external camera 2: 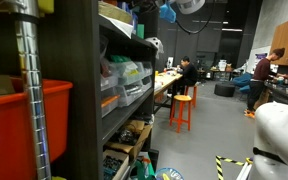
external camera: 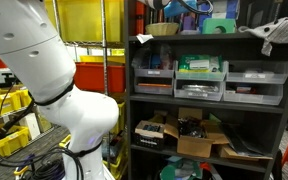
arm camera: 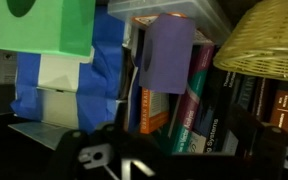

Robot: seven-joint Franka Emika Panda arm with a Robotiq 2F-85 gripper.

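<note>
In the wrist view my gripper is open, its dark fingers spread at the bottom of the frame, with no object visibly held between them. Beyond it are a green block-like item (arm camera: pixel 44 24), a purple box (arm camera: pixel 167 54) and a wicker basket (arm camera: pixel 269 40). Books (arm camera: pixel 191 95) with coloured spines stand behind the purple box and basket. Blue-and-white packaging (arm camera: pixel 72 80) is below the green item. Exterior view 1 shows the basket (external camera: pixel 162 29) on the upper shelf, partly cut off above.
Clear plastic bins (external camera: pixel 198 90) fill the shelf below. A whitish fish-shaped cloth (external camera: pixel 278 35) hangs at the right. Cardboard boxes (external camera: pixel 192 128) sit lower down. In exterior view 2, people, orange stools (external camera 2: pixel 182 105) and open floor (external camera 2: pixel 199 140) lie beyond the shelving.
</note>
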